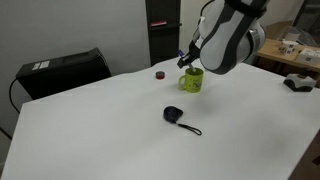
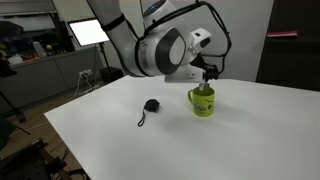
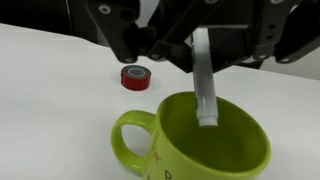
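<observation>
A green mug (image 3: 195, 150) stands upright on the white table, its handle toward the left in the wrist view. Over its mouth is my gripper, shut on a white marker (image 3: 204, 85). The marker points downward, and its lower tip overlaps the mug's opening in the wrist view. From the side, my gripper (image 2: 207, 74) sits just above the mug (image 2: 202, 102), with the pale marker (image 2: 204, 86) reaching down to the rim. How deep the tip sits inside the mug is hard to tell.
A red roll of tape (image 3: 136, 77) lies behind the mug. Toward the front of the table is a black round object (image 1: 172, 114) with a strap. A black case (image 1: 62, 75) stands at the back left. Much of the white table (image 1: 90, 130) is clear.
</observation>
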